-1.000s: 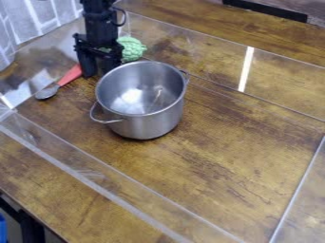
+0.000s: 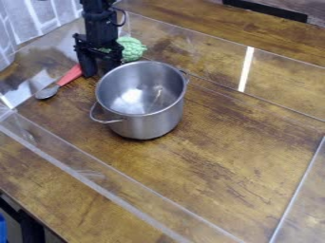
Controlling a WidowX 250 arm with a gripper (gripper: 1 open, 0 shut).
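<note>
My black gripper (image 2: 98,54) is at the top left, low over the table just behind a large steel pot (image 2: 140,100) with two side handles. Beside and partly under the gripper lies a spoon with a red handle (image 2: 68,76), its metal bowl toward the front left. A green ruffled object (image 2: 133,46) lies right of the gripper, partly hidden behind it. The gripper's fingers are dark and small in this view, so I cannot tell whether they are open or shut, or on what.
The wooden table (image 2: 235,142) is clear to the right and in front of the pot. Its back edge runs along the top right, and clear panels or strips run along the left and right sides.
</note>
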